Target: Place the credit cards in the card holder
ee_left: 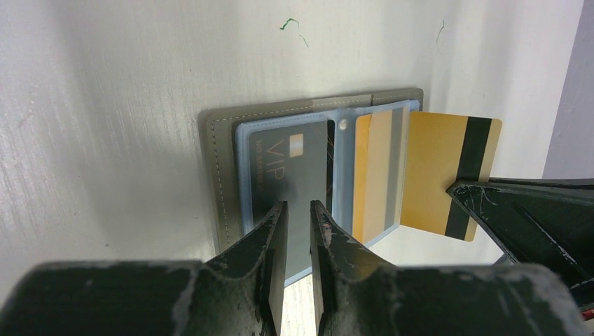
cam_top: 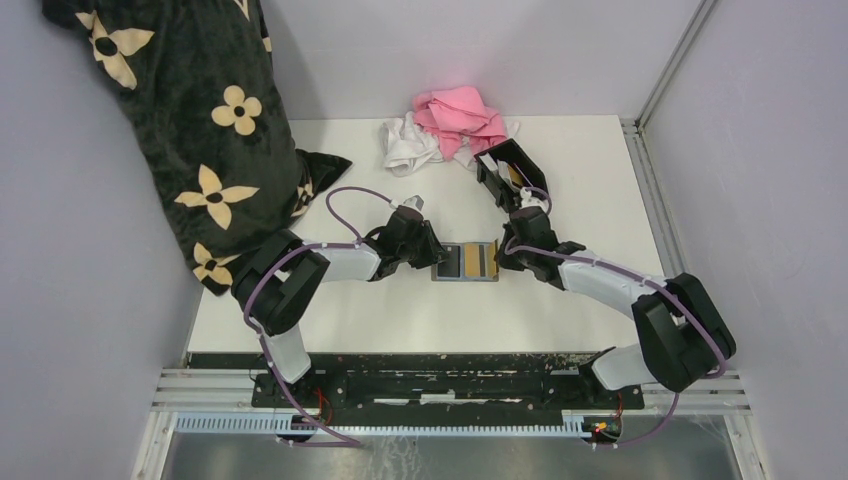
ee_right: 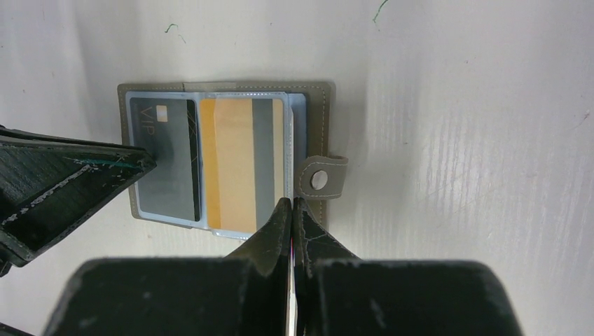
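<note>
The grey card holder [ee_left: 224,168] lies unfolded on the table, its clear blue-edged sleeves showing. A dark VIP card [ee_left: 298,164] sits in the left sleeve, and a gold card with a dark stripe [ee_right: 235,164] in the right one. Another gold card with a black stripe is tilted up at the holder's right edge; my right gripper is shut on it, and only its thin edge shows in the right wrist view. Over the VIP side, my left gripper has its fingertips a little apart, with nothing seen held between them.
Behind the right arm stands a black box [cam_top: 515,165] with cards inside. Pink cloth [cam_top: 460,115] and white cloth [cam_top: 408,145] lie at the back. A dark flowered blanket [cam_top: 215,150] covers the left side. The table in front of the holder is clear.
</note>
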